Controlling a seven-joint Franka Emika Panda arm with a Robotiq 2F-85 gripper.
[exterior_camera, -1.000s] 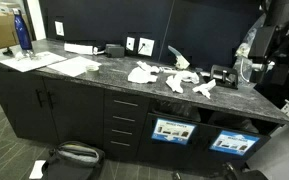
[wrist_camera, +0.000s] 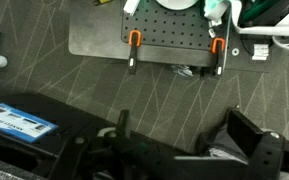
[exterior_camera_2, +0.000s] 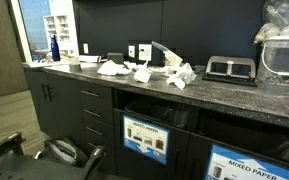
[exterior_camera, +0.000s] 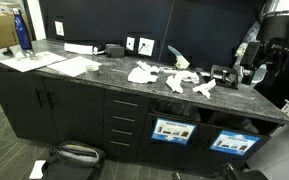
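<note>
In the wrist view my gripper stands open, its two dark fingers [wrist_camera: 123,122] far apart with only grey carpet between them. Crumpled white papers [exterior_camera: 144,73] lie scattered over the dark counter [exterior_camera: 119,82] in exterior view 1, and exterior view 2 shows white papers [exterior_camera_2: 181,75] there too. Under the counter are open bins with blue-and-white "Mixed Paper" labels [exterior_camera_2: 146,138]. The dark arm hangs at the upper right of exterior view 1, over the counter's right end; its fingertips are hard to make out there.
A blue bottle [exterior_camera: 23,33], white sheets and a small round container [exterior_camera: 92,67] occupy the counter's left part. A paper punch [exterior_camera_2: 230,69] stands toward its right. A dark bag [exterior_camera: 74,163] rests on the floor. The wrist view includes a perforated metal plate [wrist_camera: 94,35] with orange-handled clamps [wrist_camera: 135,40].
At the upper right of exterior view 1 the arm has shifted slightly, with more of a pale upper part showing. The papers, the counter items and the bag look unmoved.
</note>
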